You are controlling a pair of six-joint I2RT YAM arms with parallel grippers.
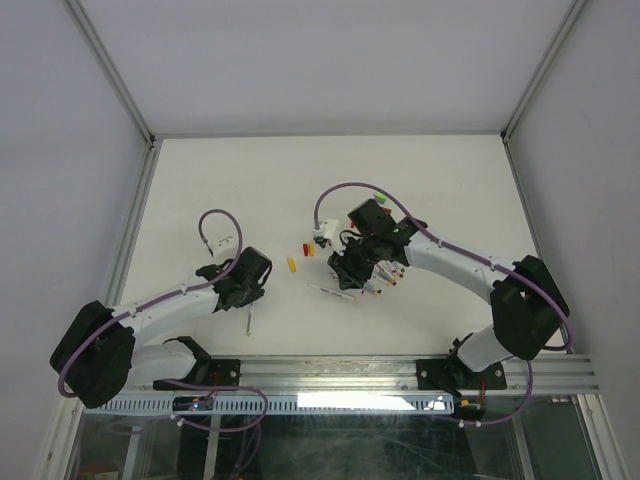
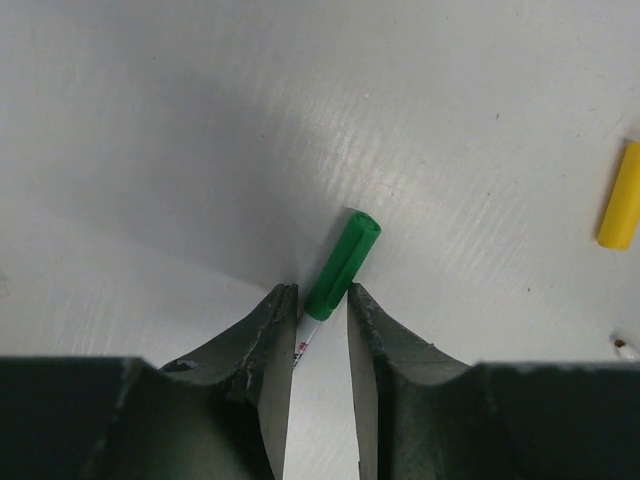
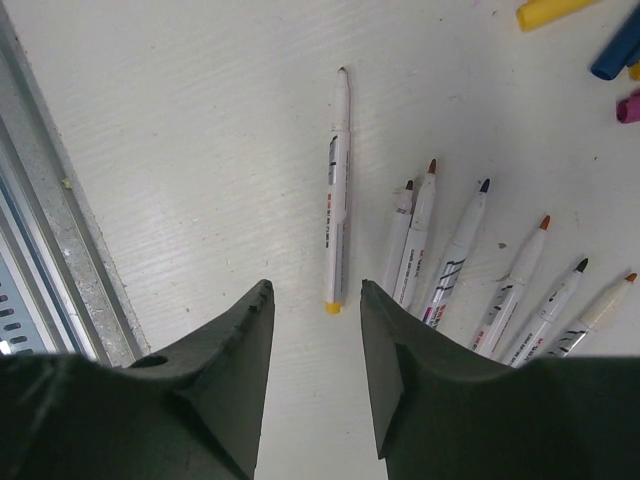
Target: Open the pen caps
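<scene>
A white pen (image 1: 250, 318) with a green cap (image 2: 344, 262) is at the left gripper. In the left wrist view the fingertips (image 2: 284, 305) of my left gripper stand apart on either side of the pen, near the cap's lower end. A gap shows to the right of the pen; the rest of its body is hidden between the fingers. My right gripper is open, nothing gripped. Beyond its fingertips a white pen (image 3: 338, 190) with a yellow end lies on the table, its tip bare.
Several uncapped pens (image 3: 460, 240) lie side by side to the right in the right wrist view. Loose caps lie farther up, including yellow (image 3: 548, 12) and blue (image 3: 615, 50) ones. A yellow cap (image 1: 291, 264) lies between the arms. Free table stretches behind.
</scene>
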